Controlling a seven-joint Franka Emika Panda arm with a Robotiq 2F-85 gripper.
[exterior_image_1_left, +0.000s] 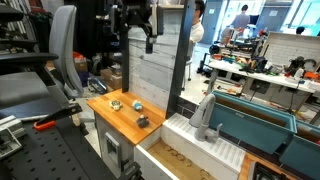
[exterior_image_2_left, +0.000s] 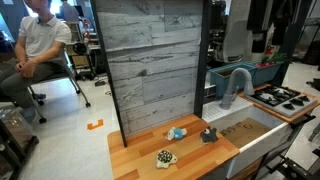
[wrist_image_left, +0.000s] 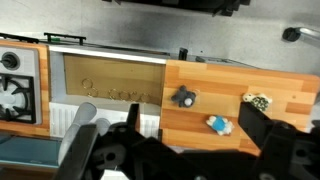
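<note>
My gripper is open, its two dark fingers wide apart with nothing between them. It hangs high above the wooden counter. On that counter lie a dark grey object, a blue-and-white object and a pale, patterned round object. All three stand apart from each other; the dark one is nearest the sink basin. In exterior view 1 the arm reaches into the upper left, well clear of the blue-and-white object.
Beside the counter is a white-sided basin with several small rings on its floor. A grey faucet rises behind it. A stove lies beyond. A tall plank-patterned panel stands at the counter's back.
</note>
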